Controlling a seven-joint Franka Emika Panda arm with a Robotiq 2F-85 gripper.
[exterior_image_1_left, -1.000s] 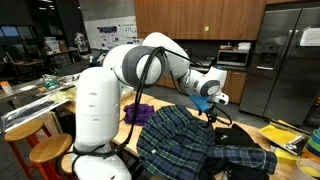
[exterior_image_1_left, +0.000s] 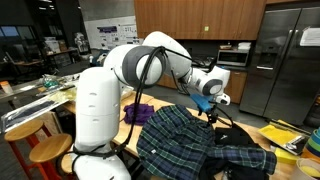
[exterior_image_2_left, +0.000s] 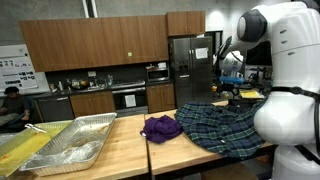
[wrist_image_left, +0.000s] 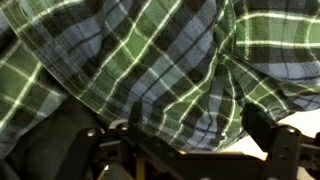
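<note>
A green, blue and white plaid cloth (exterior_image_1_left: 172, 142) lies spread and rumpled over the table's near part. In the wrist view the plaid cloth (wrist_image_left: 150, 60) fills most of the picture, with folds running across it. Above it is my gripper, open, its dark fingers well apart and nothing gripped between them. Black cloth (wrist_image_left: 55, 140) shows at the lower left of that view. From the first exterior view, the gripper hangs over the far side of the plaid cloth, beside black cloth (exterior_image_1_left: 238, 136); its fingertips are hard to make out there.
A purple cloth (exterior_image_2_left: 162, 128) lies apart on the wooden table (exterior_image_2_left: 125, 155). Foil trays (exterior_image_2_left: 70, 145) stand at the table's left. Yellow items (exterior_image_1_left: 281, 135) sit at the right edge. A person (exterior_image_1_left: 213, 80) is behind the table. Stools (exterior_image_1_left: 45, 148) stand at the near left.
</note>
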